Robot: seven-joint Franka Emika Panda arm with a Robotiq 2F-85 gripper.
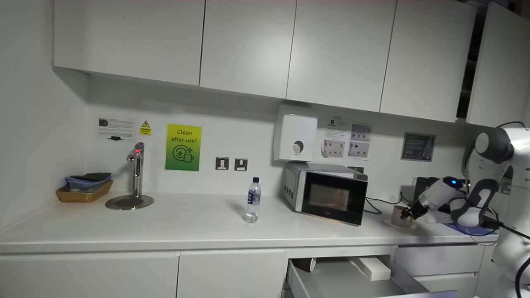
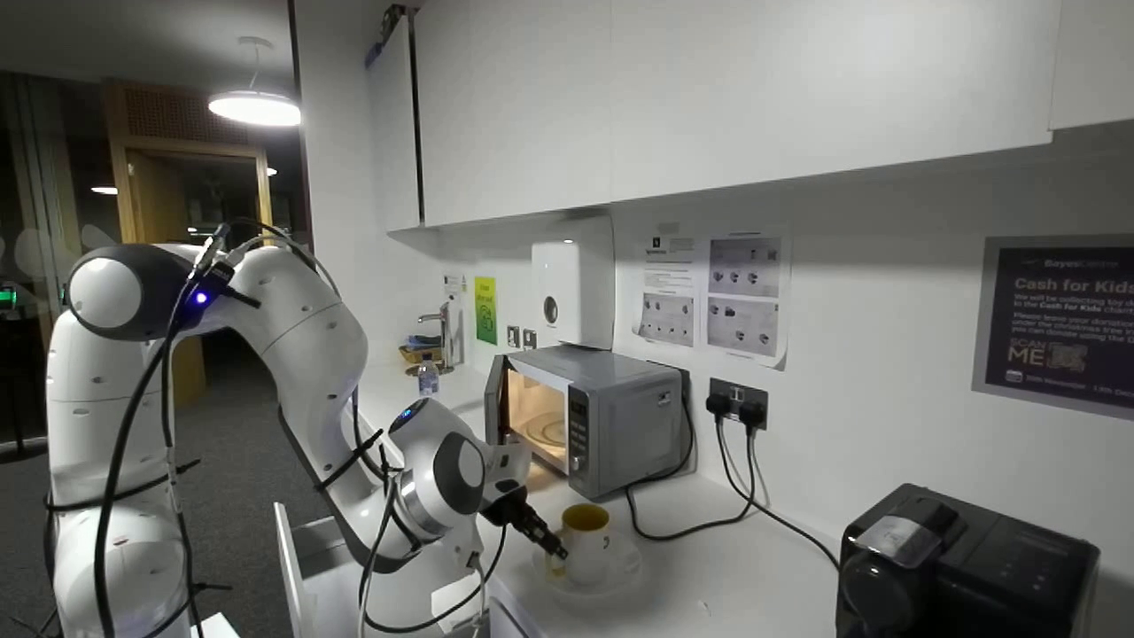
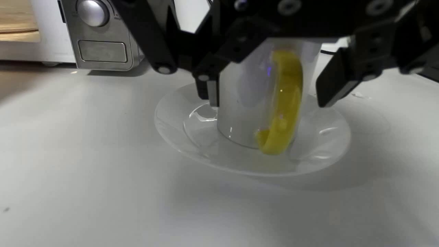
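Observation:
A white mug (image 2: 593, 544) with a yellow inside and yellow handle (image 3: 286, 103) stands on a white saucer (image 3: 181, 136) on the counter. My gripper is at the handle side of the mug, its fingers (image 3: 212, 92) spread apart. In the wrist view the yellow handle shows between the two fingers, with clear room on its right; the left finger overlaps the mug's wall, and whether it touches cannot be told. From the first exterior view, the gripper's dark tips reach the right side of the mug (image 1: 396, 218).
Left of the mug stands a microwave (image 1: 325, 196), its door open and lit inside in the second exterior view. A water bottle (image 1: 253, 201) is farther left. Below the counter a drawer (image 1: 343, 285) is pulled out. A black coffee machine (image 2: 957, 569) stands nearby.

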